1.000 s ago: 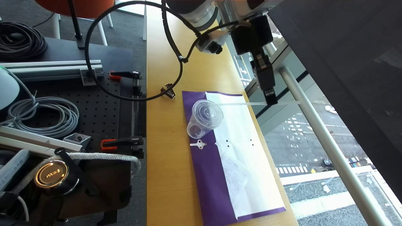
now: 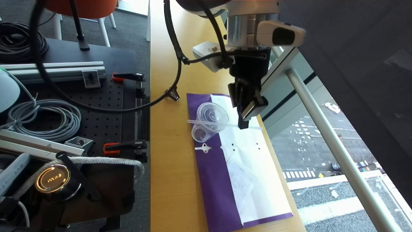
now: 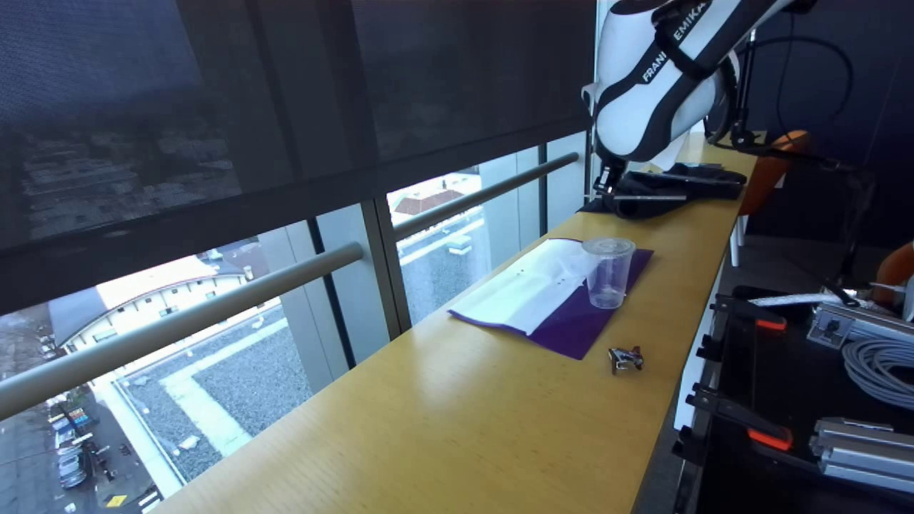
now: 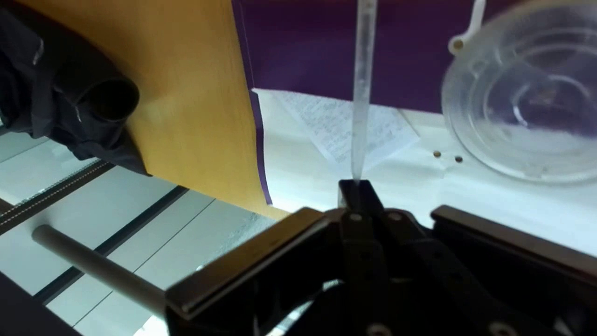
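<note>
A thin clear straw (image 4: 362,89) is pinched in my gripper, whose fingers are shut on it. In exterior view 1 the straw (image 2: 195,121) lies crosswise, sticking out to both sides of my gripper (image 2: 243,124). The transparent cup with a lid (image 2: 212,114) stands upright on the purple-and-white folder (image 2: 215,178), left of my gripper in that view. The same lidded cup (image 3: 609,274) appears in exterior view 2. In the wrist view its round lid (image 4: 531,120) fills the right side, apart from the straw.
A small flat white piece (image 2: 203,147) lies on the folder near the cup. A metal clip (image 2: 173,93) rests on the wooden table (image 2: 173,185). Dark cloth (image 4: 84,95) sits at one end, and a railing (image 2: 332,143) runs along the window.
My gripper has moved left in exterior view 1 and lower, from near the railing to over the folder, bringing the straw along. The cup has not moved.
</note>
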